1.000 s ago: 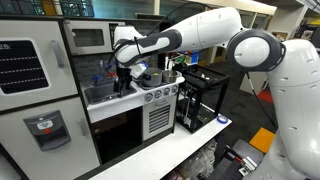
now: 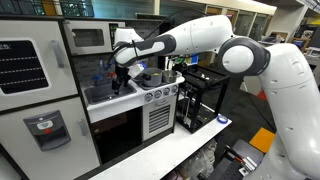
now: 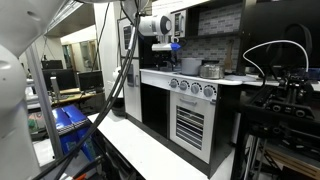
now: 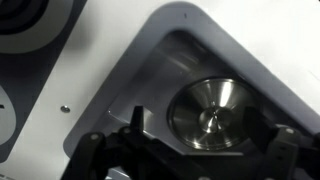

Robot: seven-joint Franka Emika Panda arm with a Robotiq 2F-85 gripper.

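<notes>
A round shiny metal lid [image 4: 190, 120] with a knob in its middle lies inside the grey sink [image 4: 135, 80] in the wrist view. My gripper is open above it, its two dark fingers spread to either side of the knob. Nothing shows between them except the lid below. In the first exterior view the gripper [image 2: 122, 84] points down over the sink [image 2: 98, 97] of the toy kitchen. How much height separates the fingers from the lid is hard to tell.
To the sink's right, a metal pot [image 2: 152, 76] stands on the stove; the second exterior view also shows the pot [image 3: 212, 70]. The kitchen's back wall [image 3: 215, 48] rises close behind the counter. A dark burner print [image 4: 30, 25] borders the sink.
My gripper has shifted very slightly to the left over the sink in the first exterior view. Nothing else has visibly moved.
</notes>
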